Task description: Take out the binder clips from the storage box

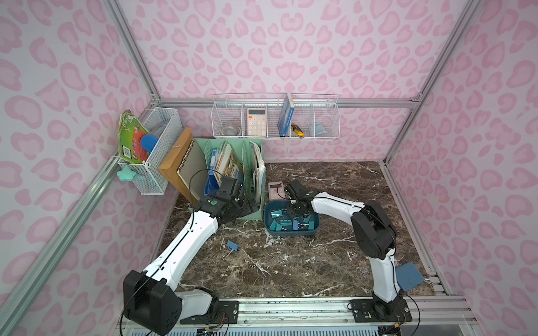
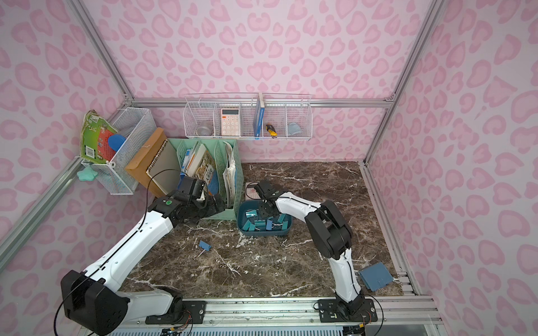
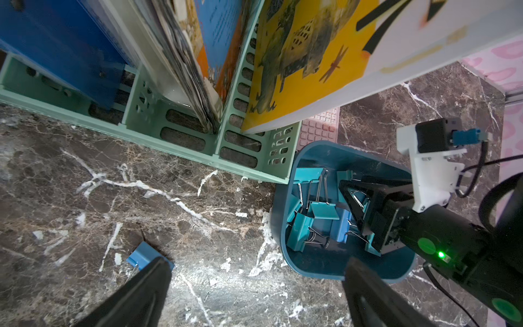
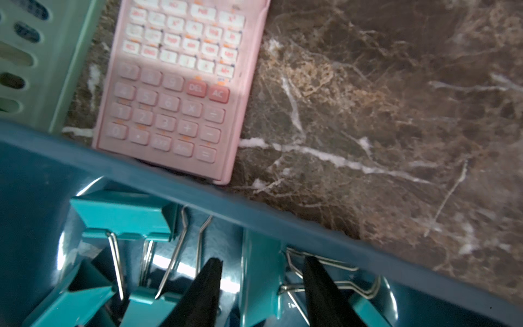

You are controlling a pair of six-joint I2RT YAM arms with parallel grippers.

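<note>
The dark blue storage box (image 1: 292,231) stands on the marble table and holds several teal and blue binder clips. In the right wrist view my right gripper reaches down into the box, its fingers part open. A teal binder clip (image 4: 260,275) stands on edge between the fingers, with a gap visible on either side. Another teal clip (image 4: 122,214) lies to the left of it against the box wall. My left gripper hangs open over the table, left of the box, empty. Below it lies a single blue binder clip (image 3: 148,255) on the table.
A green file rack (image 3: 250,169) with books and folders stands close behind and left of the box. The pink calculator (image 4: 179,92) lies just behind the box. Open table stretches in front and to the right.
</note>
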